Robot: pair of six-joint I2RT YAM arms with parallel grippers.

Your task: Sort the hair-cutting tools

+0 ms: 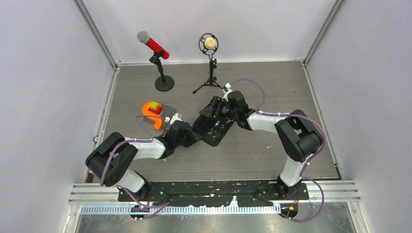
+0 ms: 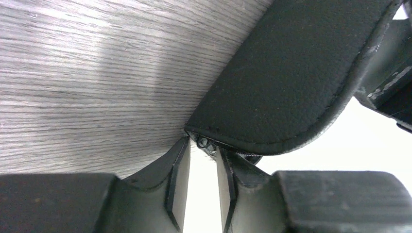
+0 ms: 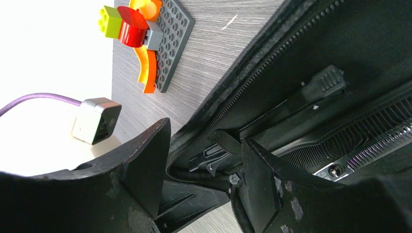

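Observation:
A black zippered case (image 1: 217, 132) lies open mid-table, with a comb (image 3: 374, 133) and a dark-handled tool (image 3: 301, 99) inside. Small metal glints show in it from above; some contents are hidden. At its left corner is my left gripper, fingers part open, with a small zipper pull (image 2: 204, 142) at the gap between the tips; I cannot make out a firm hold. Over the case's far end hovers my right gripper, open, its fingers apart above the lining and a short black strap (image 3: 227, 141).
A toy-brick build (image 1: 154, 110) on a grey plate stands left of the case, close to the left arm. Behind are a red microphone on a stand (image 1: 164, 83) and a tripod microphone (image 1: 211, 73). The front right of the table is clear.

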